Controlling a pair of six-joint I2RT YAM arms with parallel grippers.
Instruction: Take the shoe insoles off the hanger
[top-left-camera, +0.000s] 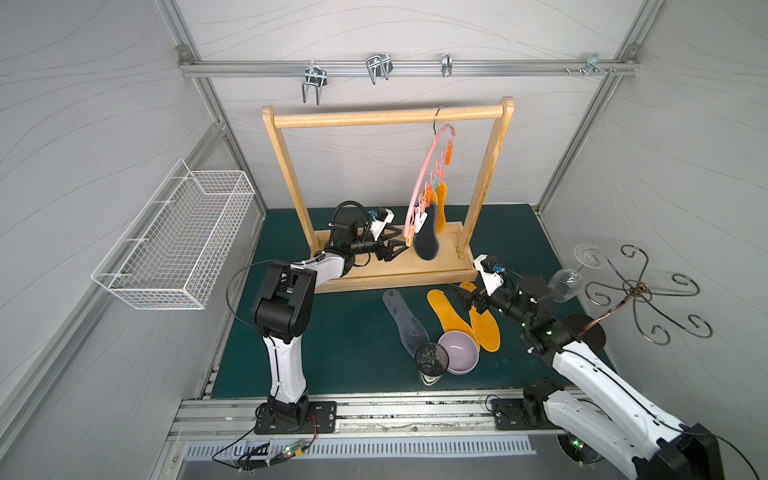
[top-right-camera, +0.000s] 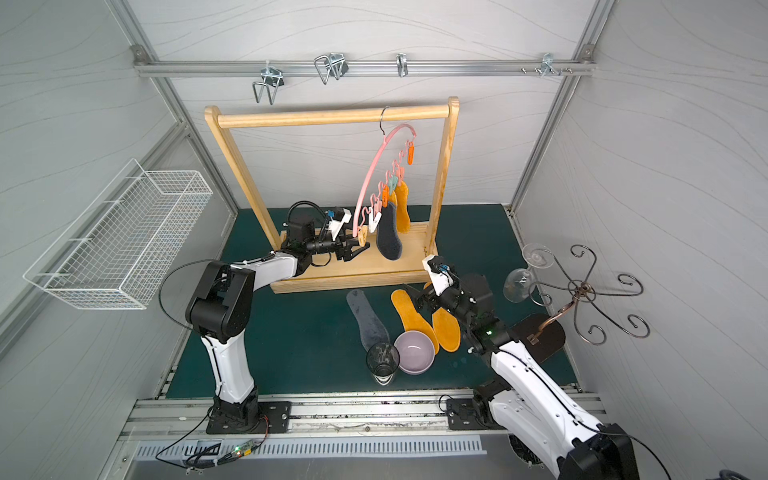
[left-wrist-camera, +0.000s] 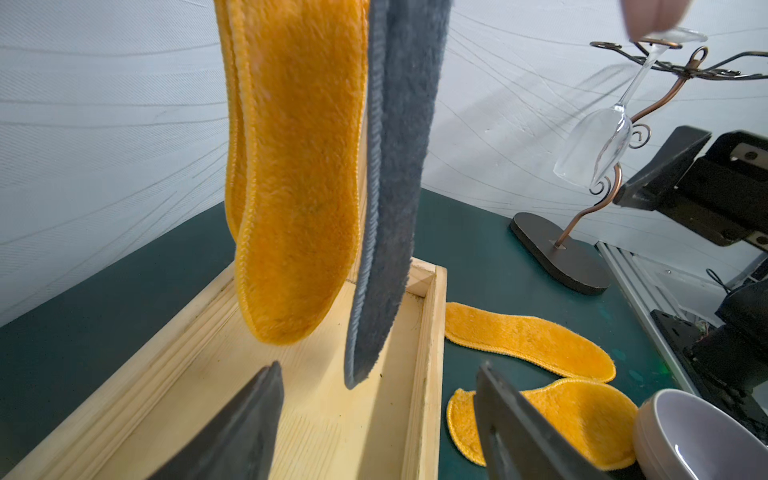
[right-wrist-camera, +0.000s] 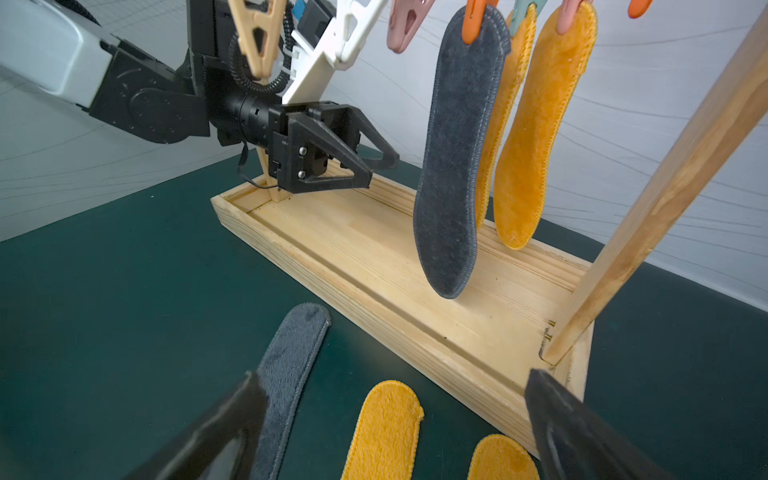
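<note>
From the pink hanger (top-left-camera: 421, 172) hangs a dark grey insole (right-wrist-camera: 457, 160), with two orange insoles (right-wrist-camera: 542, 132) behind it, all held by clips. Left of the grey one, my left gripper (top-left-camera: 400, 245) has its fingers (left-wrist-camera: 254, 424) apart and empty; a clear gap separates it from the insoles. In front of the rack, my right gripper (top-left-camera: 464, 297) is open above the table, nothing between its fingers. On the table lie another grey insole (top-left-camera: 405, 321) and two orange ones (top-left-camera: 485, 326), the grey partly under a glass, one orange partly behind a bowl.
The wooden rack (top-left-camera: 376, 281) stands at the back. Near the front sit a lilac bowl (top-left-camera: 459, 352) and a dark glass (top-left-camera: 432, 364). A metal stand with a wine glass (top-left-camera: 565, 284) is at right. The table's left side is clear.
</note>
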